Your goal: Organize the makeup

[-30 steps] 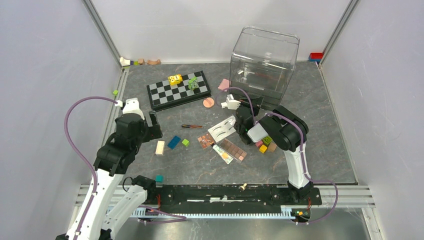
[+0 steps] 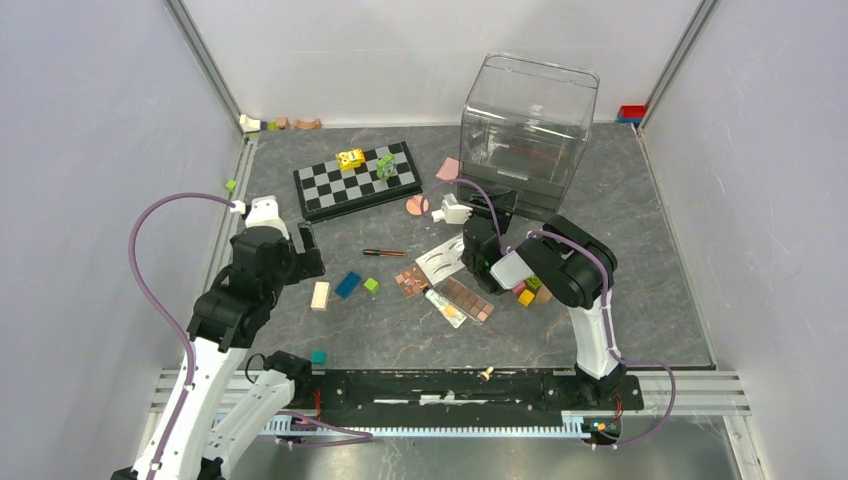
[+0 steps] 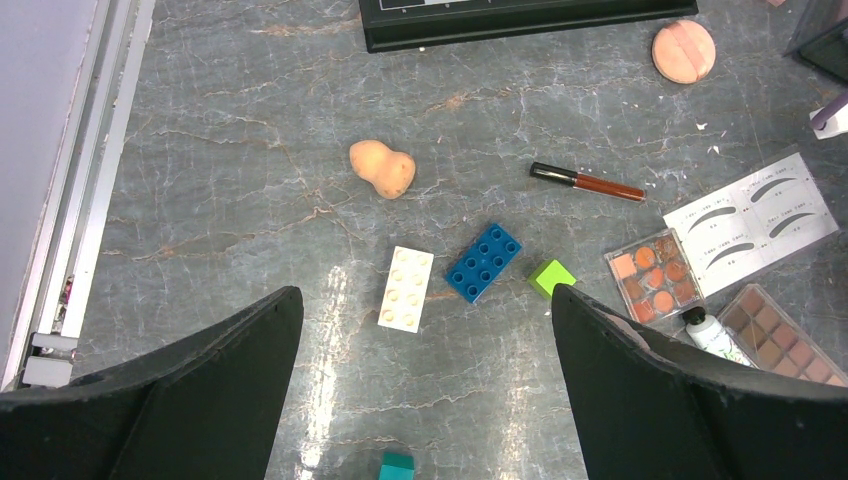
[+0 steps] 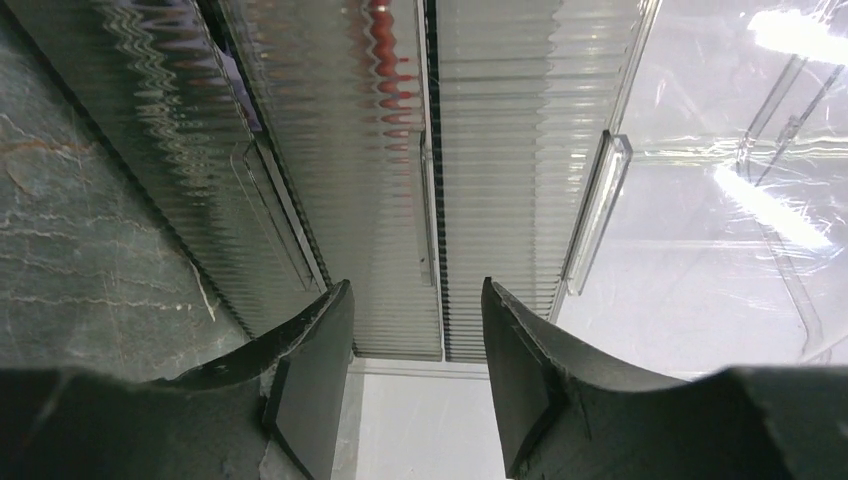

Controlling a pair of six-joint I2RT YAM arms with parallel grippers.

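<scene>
A clear acrylic organizer [image 2: 530, 110] stands at the back right; my right gripper is part open in front of its ribbed drawer fronts and handles [image 4: 425, 210], nothing visible between the fingers. My left gripper stands open over the table. Below it lie a brown pen [image 3: 588, 182], eyebrow stencils [image 3: 750, 220], an orange palette [image 3: 654, 277], a brown palette [image 3: 780, 340], a white tube [image 3: 715, 338] and a pink puff [image 3: 683, 52]. A pink square [image 2: 447, 169] lies beside the organizer.
A chessboard [image 2: 330, 190] is at the back. Lego bricks [image 3: 485, 262], a green cube [image 3: 550, 278] and a potato-shaped piece [image 3: 383, 168] lie at left; several blocks [image 2: 525, 298] sit by the right arm. The far right of the table is clear.
My right gripper and wrist have shifted slightly left and toward the front of the table. The left arm is unchanged.
</scene>
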